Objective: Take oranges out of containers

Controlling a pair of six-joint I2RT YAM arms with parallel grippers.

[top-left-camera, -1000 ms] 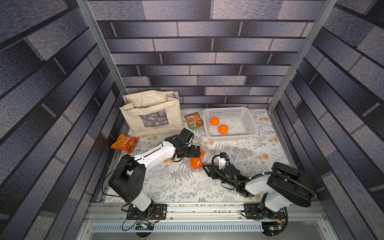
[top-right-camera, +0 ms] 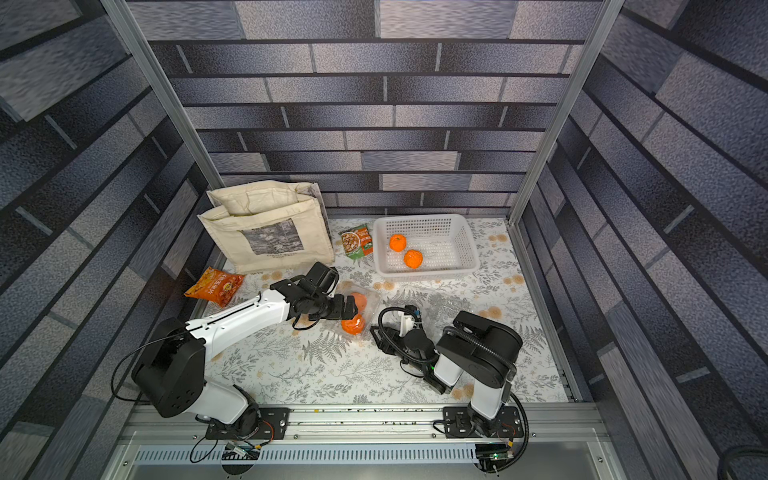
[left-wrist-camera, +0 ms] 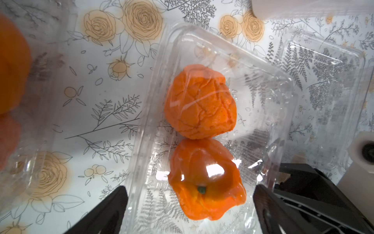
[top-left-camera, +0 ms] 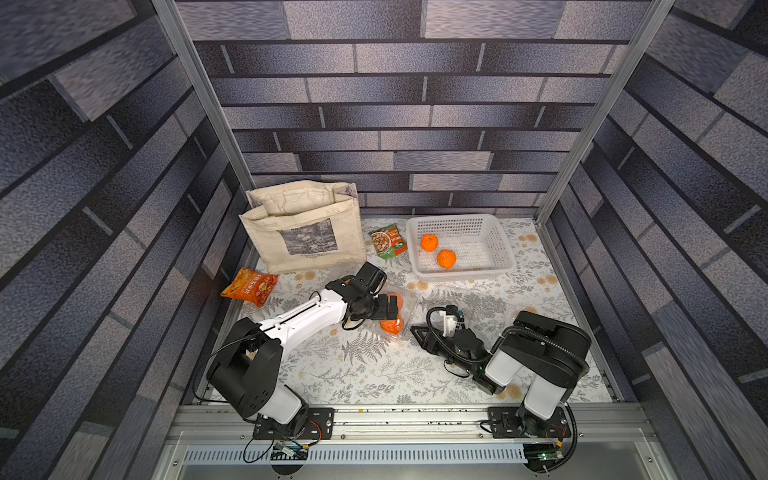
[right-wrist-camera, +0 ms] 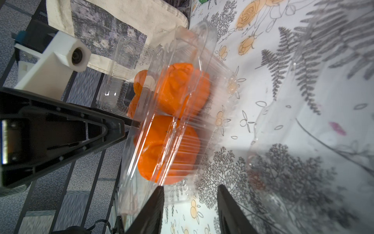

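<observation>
My left gripper stands open over a clear plastic container holding two oranges, one wrinkled and one glossy. A second container with oranges lies at the left in the left wrist view. My right gripper is beside the middle container, fingertips apart, with nothing visible between them. An empty clear container lies to the right. Two more oranges sit in a white basket at the back right.
A canvas bag stands at the back left, an orange snack bag lies left, and a green packet sits beside the basket. The table is clear at the front middle and far right.
My right arm's upper links have swung left, and its gripper has shifted slightly. The left gripper has moved a little left over the containers.
</observation>
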